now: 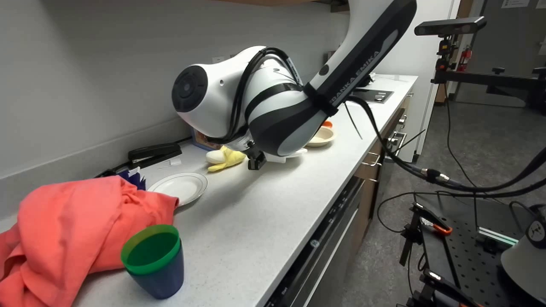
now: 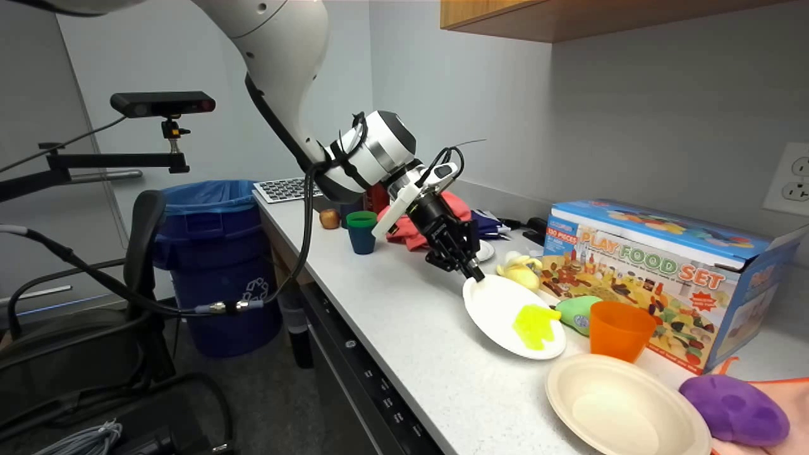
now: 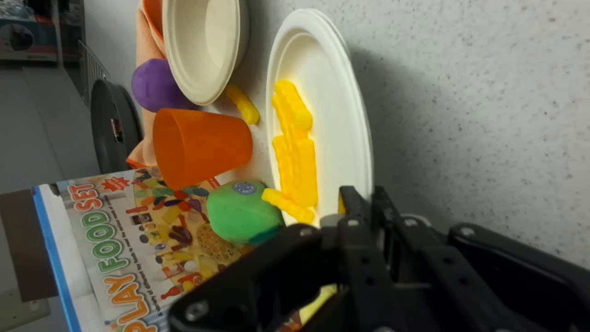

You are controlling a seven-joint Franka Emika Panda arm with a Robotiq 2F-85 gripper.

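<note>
A white oval plate (image 2: 493,307) is tilted, its near edge raised to my gripper (image 2: 471,274). The gripper is shut on that rim, as the wrist view also shows with the gripper at the plate (image 3: 345,127). Several yellow play fries (image 3: 298,160) lie together on the plate, one of them jutting past its edge. In exterior view 1 the arm hides most of the plate, and only a white sliver of it shows behind the gripper (image 1: 256,163).
An orange cup (image 2: 620,331), a green toy (image 2: 577,312) and a cream bowl (image 2: 626,406) stand close beyond the plate. The play food box (image 2: 644,273) is by the wall. A yellow peeled toy (image 1: 227,158) lies near the gripper; the counter's front (image 1: 245,230) is clear.
</note>
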